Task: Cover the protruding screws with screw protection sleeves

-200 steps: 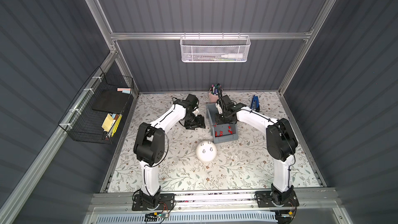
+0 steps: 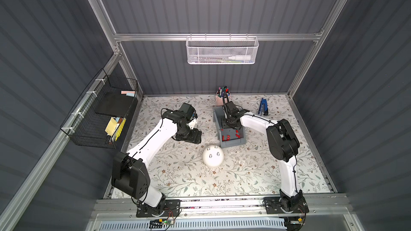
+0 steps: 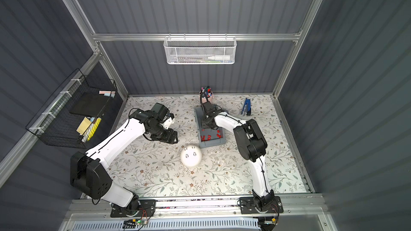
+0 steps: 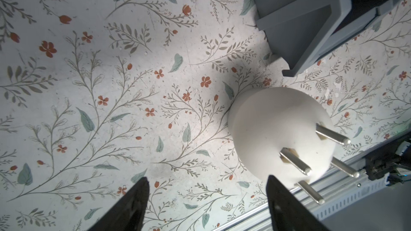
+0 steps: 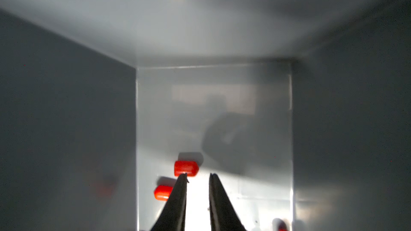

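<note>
The white dome (image 4: 274,124) stands on the table, with several bare metal screws (image 4: 295,160) sticking up from it. In the left wrist view my left gripper is open and empty, its fingers wide apart at the lower edge. Red sleeves (image 2: 228,137) lie scattered in the grey box (image 2: 233,143) behind the dome. My right gripper is down inside this box, its fingers parted by a narrow gap with nothing gripped. Close by its left finger lies one red sleeve (image 5: 186,168); another sleeve (image 5: 163,192) lies a little further left.
Tall box walls (image 5: 77,124) surround the right gripper on the sides. A pen cup (image 2: 220,99) stands behind the box, and a blue stapler (image 2: 263,107) to its right. The table around the dome is clear, apart from the arms.
My left arm has swung left and slightly toward the front, away from the box. The right arm has shifted slightly left and down within the box. Dome and box stay put.
</note>
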